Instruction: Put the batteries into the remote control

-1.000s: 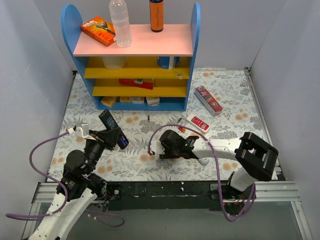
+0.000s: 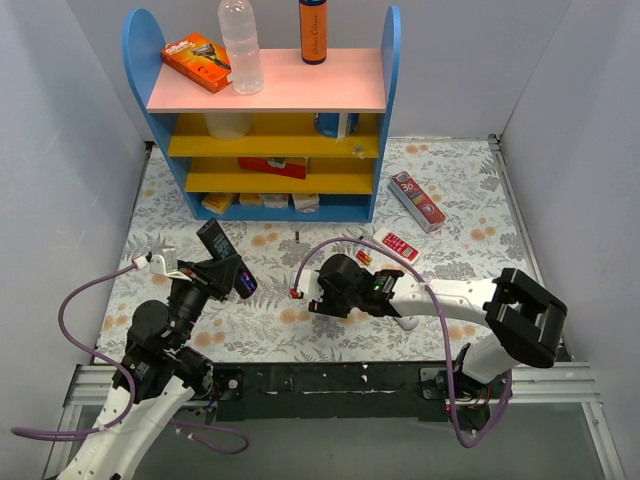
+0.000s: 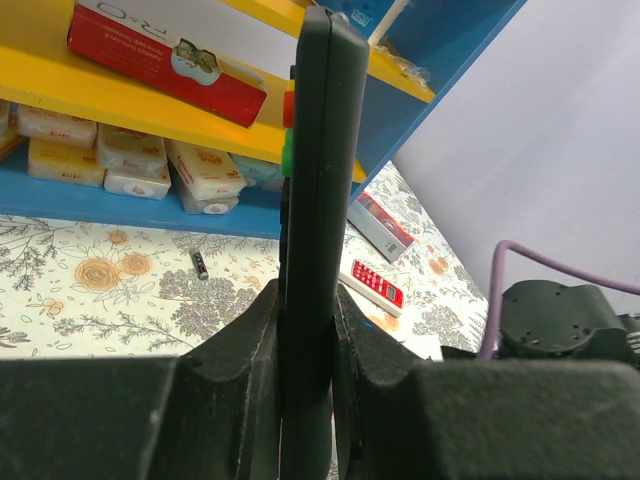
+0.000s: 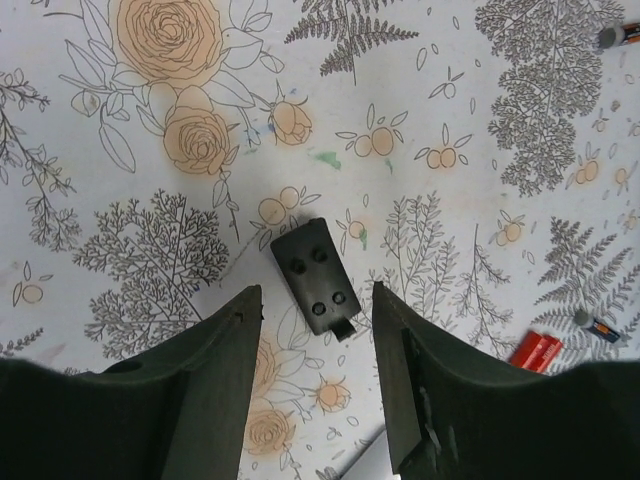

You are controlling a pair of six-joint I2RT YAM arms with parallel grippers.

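Note:
My left gripper (image 2: 222, 268) is shut on a black remote control (image 3: 322, 150), held upright in the left wrist view and tilted in the top view. My right gripper is open, hanging over a small black piece (image 4: 312, 268), apparently the battery cover, lying on the floral surface. Small batteries lie on the surface: one in the middle, others (image 4: 598, 325) at the right edge of the right wrist view, beside a red item (image 4: 536, 350).
A blue-and-yellow shelf (image 2: 270, 176) with boxes and bottles stands at the back. A red box (image 2: 417, 200) and a white calculator-like object (image 2: 397, 245) lie at right. The front-left surface is clear.
The right arm has shifted slightly toward the right and front, with its cable moving along. The left arm and the remote are unchanged.

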